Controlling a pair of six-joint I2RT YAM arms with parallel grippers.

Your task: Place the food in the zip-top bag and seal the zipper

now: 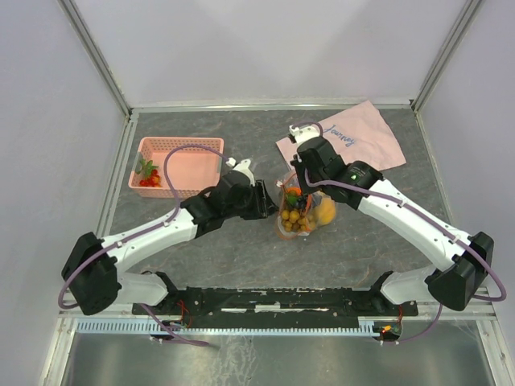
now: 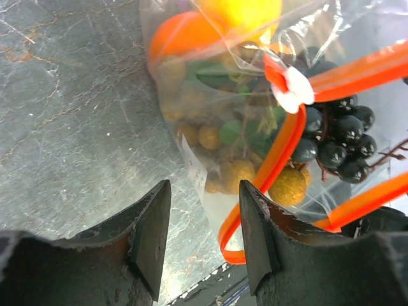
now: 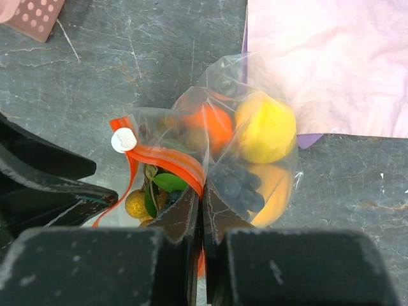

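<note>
A clear zip-top bag (image 3: 191,102) with orange zipper strips stands open, its mouth facing up. Inside are dark grapes (image 2: 347,137), small yellow-brown round fruits (image 2: 239,172), an orange fruit (image 3: 213,126), a yellow fruit (image 3: 266,127) and green leaves. My right gripper is shut on the orange zipper edge (image 3: 169,158) of the mouth. At the bag's left side, my left gripper is open, with a loop of orange strip (image 2: 231,255) showing between and behind its fingers; no grip on it shows. The white slider (image 2: 294,91) sits on the strip beyond these fingers.
A pink basket (image 1: 217,166) at the back left holds a few red items with green leaves (image 1: 148,173). A pink cloth (image 1: 366,137) lies behind the bag at the back right. Grey table shows bare in front.
</note>
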